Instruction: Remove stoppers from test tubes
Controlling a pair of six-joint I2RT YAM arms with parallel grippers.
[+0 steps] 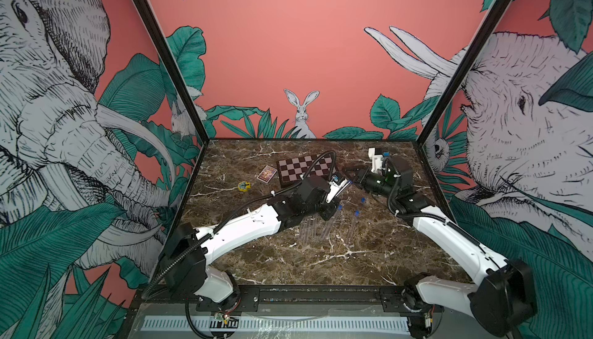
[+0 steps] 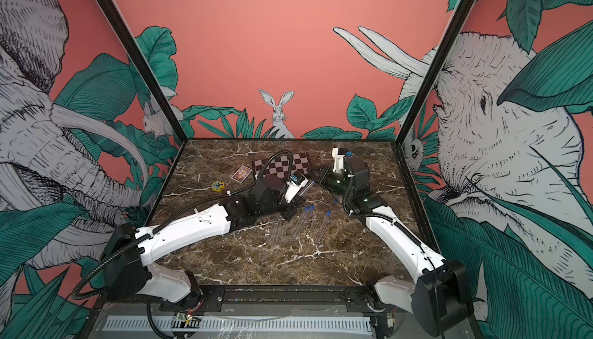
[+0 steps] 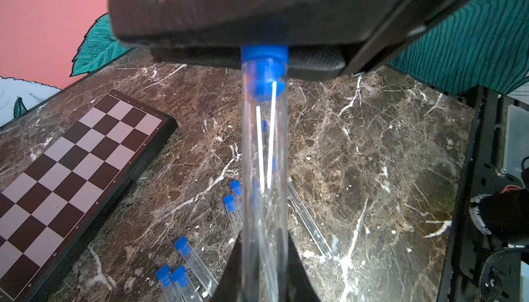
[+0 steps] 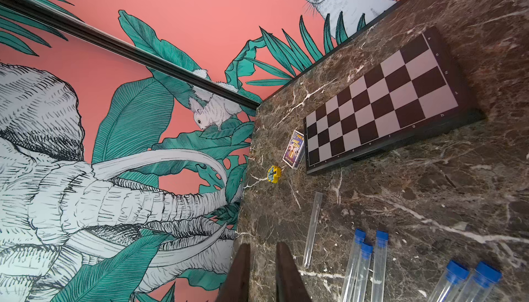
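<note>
My left gripper is shut on an upright clear test tube (image 3: 264, 147) with a blue stopper (image 3: 264, 53). My right gripper is at the stopper, its dark fingers crossing the top of the left wrist view; in the right wrist view its fingertips stand a little apart. Whether they touch the stopper is unclear. More blue-stoppered tubes (image 4: 380, 263) lie on the marble table below, and one tube without a visible stopper (image 4: 313, 227) lies apart from them.
A folded chessboard (image 4: 380, 103) lies at the back middle, with a card box (image 4: 293, 149) and a small yellow object (image 4: 274, 174) to its left. Both arms reach over the table's middle; the front of the table is mostly clear.
</note>
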